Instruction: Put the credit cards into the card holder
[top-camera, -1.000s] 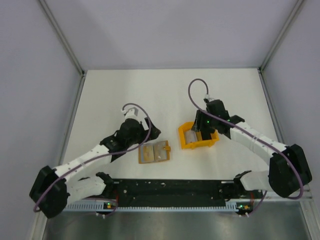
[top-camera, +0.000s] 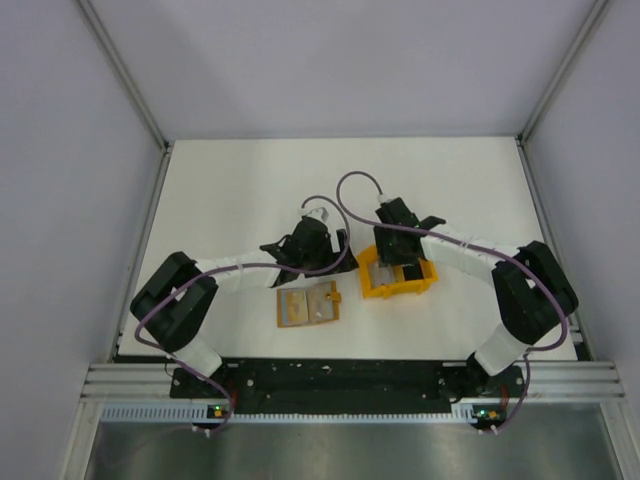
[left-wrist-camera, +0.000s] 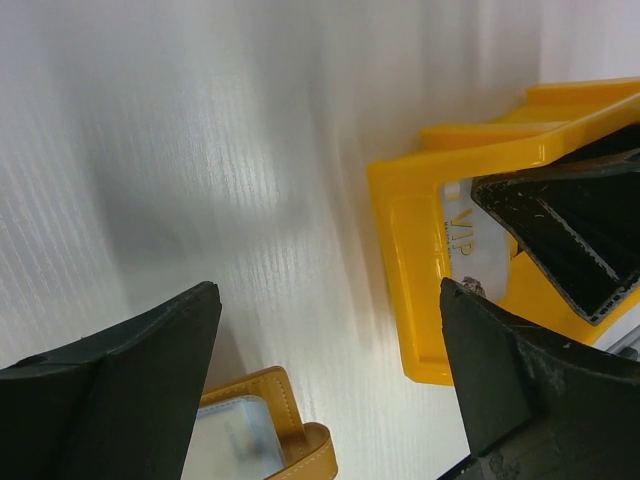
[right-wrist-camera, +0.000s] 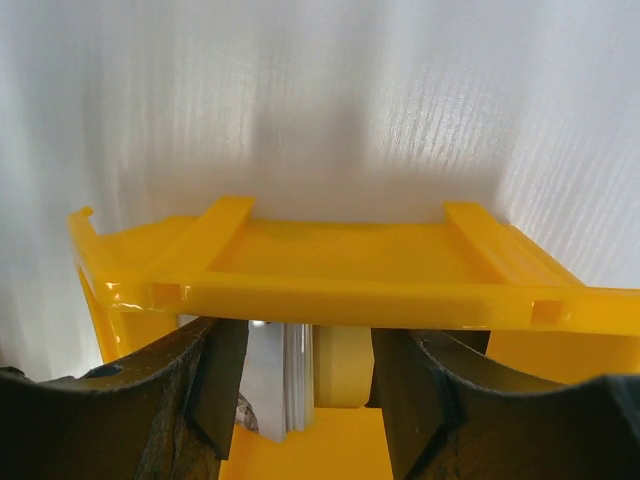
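In the yellow basket (top-camera: 380, 291) stand several cards, among them a white VIP card (left-wrist-camera: 476, 245) and a stack of white cards (right-wrist-camera: 264, 375) next to a pale yellowish one (right-wrist-camera: 342, 366). My right gripper is open over the basket, its fingers on either side of these cards; whether they touch is unclear. To the left, my left gripper stands open and empty beside the basket. The brown card holder (top-camera: 308, 305) lies flat on the table, opened out with clear pockets; its corner (left-wrist-camera: 285, 425) shows below my left gripper.
The white table (top-camera: 240, 185) is bare behind both arms and to the left. Holder and basket stand close together, with a narrow strip of table between them. The basket's raised rim (right-wrist-camera: 380, 305) crosses in front of my right fingers.
My left arm has swung right toward the basket. My right gripper has shifted slightly left over the basket. Basket and holder have not moved.
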